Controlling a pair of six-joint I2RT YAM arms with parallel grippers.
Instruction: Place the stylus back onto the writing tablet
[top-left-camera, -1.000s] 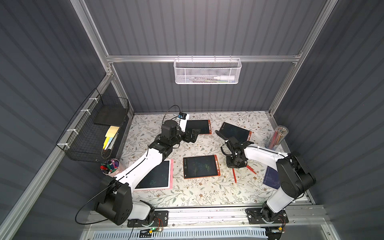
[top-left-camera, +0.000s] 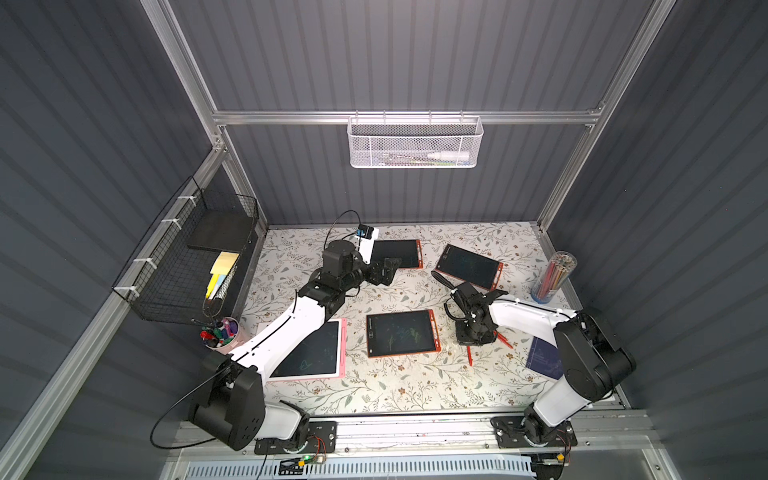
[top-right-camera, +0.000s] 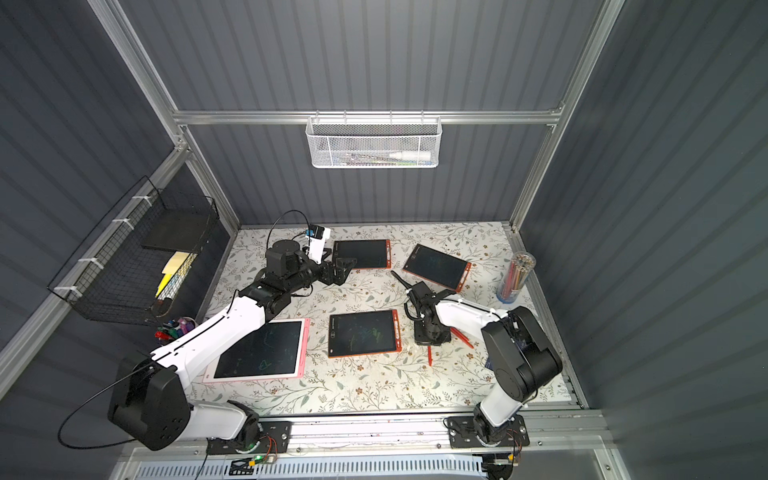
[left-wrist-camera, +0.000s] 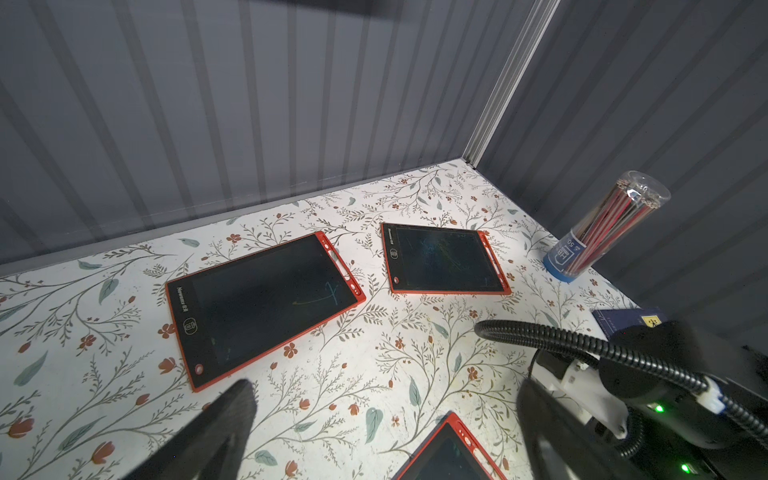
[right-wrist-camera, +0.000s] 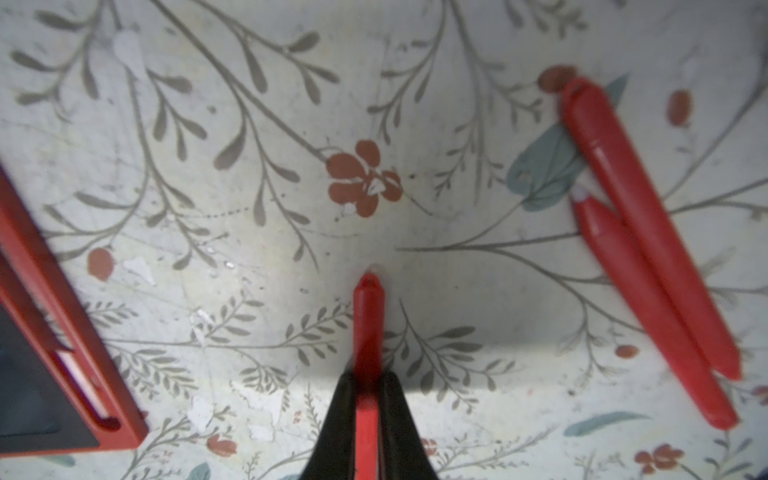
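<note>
My right gripper points down near the table, shut on a thin red stylus (right-wrist-camera: 368, 308), whose tip shows beyond the fingers. In the top left view the stylus (top-left-camera: 469, 356) shows below that gripper (top-left-camera: 477, 336), its other part hidden. Left of it lies a red-framed writing tablet (top-left-camera: 402, 333) with an empty-looking slot (right-wrist-camera: 76, 372) along its right edge. Two more red styluses (right-wrist-camera: 652, 296) lie side by side to the right. My left gripper is open and empty, in the air near the back tablets.
Two more red-framed tablets (left-wrist-camera: 272, 312) (left-wrist-camera: 444, 257) lie at the back, with a pink-edged tablet (top-right-camera: 260, 349) at front left. A clear tube of pencils (top-left-camera: 553, 277) stands at right, behind a blue booklet (top-left-camera: 545, 357). The front middle of the table is free.
My right gripper has moved down and toward the front, now covering more of the stylus. The left arm has stayed still.
</note>
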